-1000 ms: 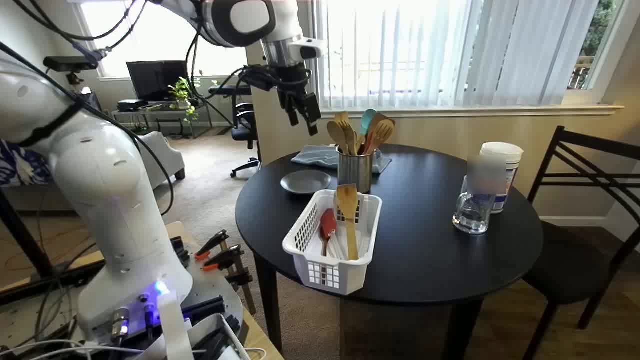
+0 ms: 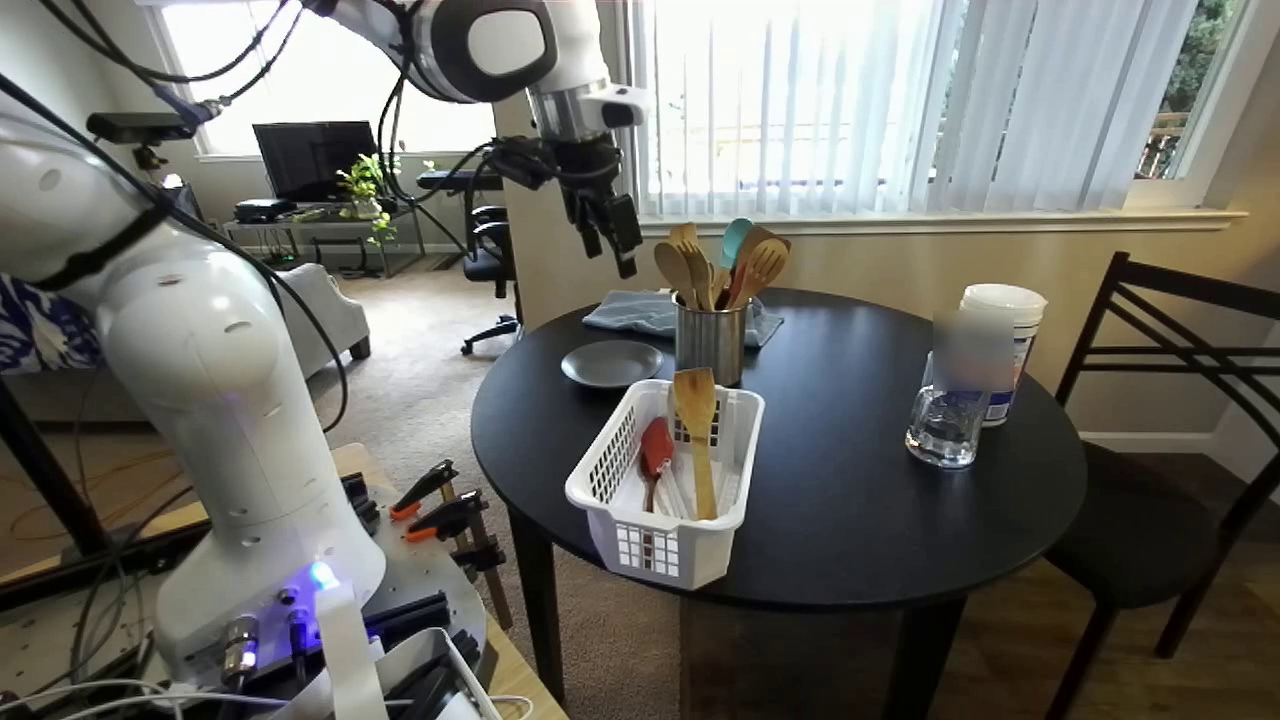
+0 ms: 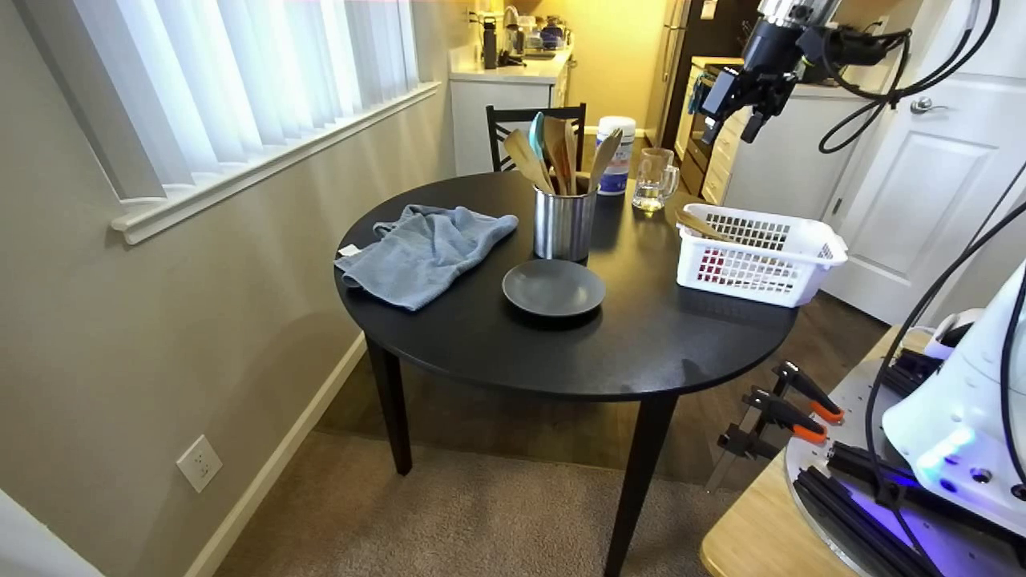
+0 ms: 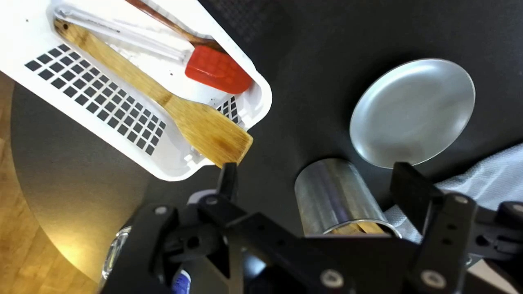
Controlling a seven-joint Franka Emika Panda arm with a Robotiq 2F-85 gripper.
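Observation:
My gripper (image 2: 608, 254) hangs high above the table, open, with its fingers (image 4: 228, 182) wide apart and nothing held between them. Below it in the wrist view is a steel canister (image 4: 333, 196), which holds several wooden utensils and a teal one (image 2: 735, 242). Nearer the robot's side, a white basket (image 2: 666, 546) contains a wooden spatula (image 4: 211, 125) leaning over its rim, a red-headed spatula (image 4: 218, 68) and a dark wooden utensil (image 4: 122, 32). A grey plate (image 3: 554, 288) lies bare beside the canister.
A crumpled blue-grey cloth (image 3: 423, 250) lies near the window side. A glass mug (image 2: 944, 426) and a white tub (image 3: 616, 154) stand together on the far side. Bare table (image 2: 828, 504) lies between basket and mug.
My gripper is very slightly lower and a touch to the right in exterior view 1. The things on the table have not moved.

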